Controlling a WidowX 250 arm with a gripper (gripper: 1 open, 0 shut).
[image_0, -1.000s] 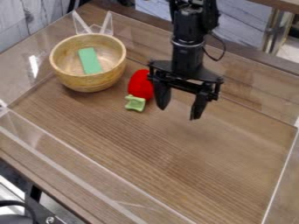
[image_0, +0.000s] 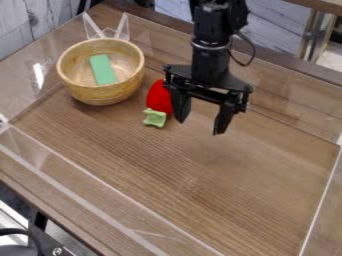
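The black gripper (image_0: 202, 117) hangs over the middle of the table with its two fingers spread wide apart, nothing visible between them. Just left of it, a red object (image_0: 159, 95) is partly hidden behind the gripper, and a small pale green item (image_0: 155, 117) lies below that. A wooden bowl (image_0: 124, 90) at the upper left holds a green rectangular item (image_0: 102, 69).
The wooden table (image_0: 171, 190) is clear across the front and right. A wooden ledge runs along the top right edge. A dark object (image_0: 14, 240) shows at the bottom left corner.
The gripper has shifted very slightly left and up in the view. The objects on the table have not visibly moved.
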